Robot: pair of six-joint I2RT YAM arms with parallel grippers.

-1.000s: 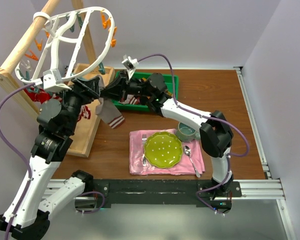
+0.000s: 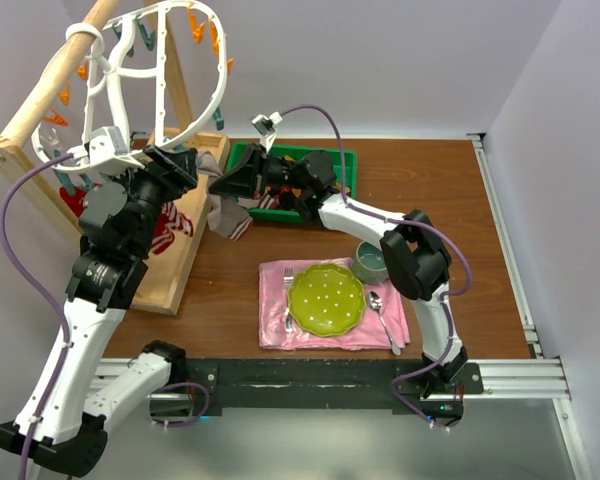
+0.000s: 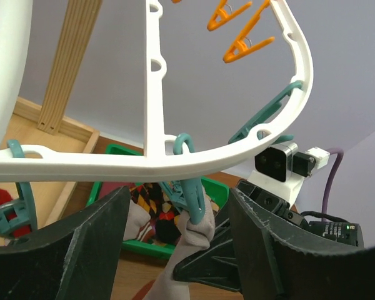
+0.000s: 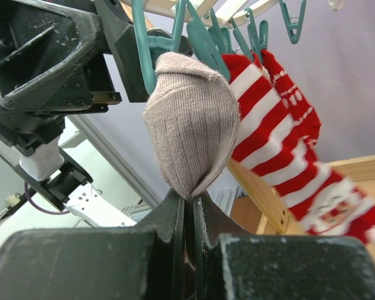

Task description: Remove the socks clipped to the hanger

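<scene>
A grey ribbed sock (image 4: 190,125) dangles from a teal clip (image 3: 192,190) on the white hanger (image 3: 153,94). My right gripper is shut on the sock's cloth below the clip. My left gripper is open at the hanger's rim, with that clip between and above its fingers in the left wrist view. Red-and-white striped socks (image 4: 275,137) hang from further teal clips behind the grey one.
A wooden stand (image 2: 45,75) holds the hanger over a wooden tray (image 2: 160,290). A green basket (image 2: 348,165) stands behind the right arm. A plate (image 2: 325,300) lies on a pink cloth at the front, beside a cup (image 2: 370,262).
My right arm has shifted slightly and the grey sock has moved with it. My left arm and the hanger have also moved slightly.
</scene>
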